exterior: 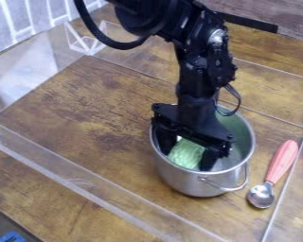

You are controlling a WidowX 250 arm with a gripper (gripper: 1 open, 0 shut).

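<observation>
A steel pot (207, 180) with a wire handle stands on the wooden table, right of centre. My black gripper (189, 149) reaches down into it from above. A pale green object (185, 153) lies inside the pot, partly hidden under the gripper's fingers. Whether the fingers are closed on it is hard to make out.
An ice cream scoop (279, 164) with a pink handle lies just right of the pot. Clear plastic barriers run along the table's edges. The left part of the wooden table (79, 123) is mostly bare. A small blue item (8, 235) is at the bottom left corner.
</observation>
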